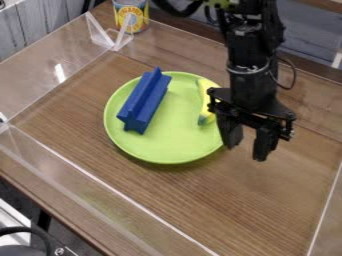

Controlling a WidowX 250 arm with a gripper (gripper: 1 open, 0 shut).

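Note:
A green plate (167,145) sits on the wooden table. On it lie a long blue block (143,100) at the left and a yellow banana (207,97) at the right, partly hidden by the arm. My black gripper (249,137) stands open just right of the plate's edge, its fingers pointing down with nothing seen between them, beside the banana.
A can (131,14) stands at the back left. The table's right and front areas (227,210) are clear. A black cable curves at the lower left corner.

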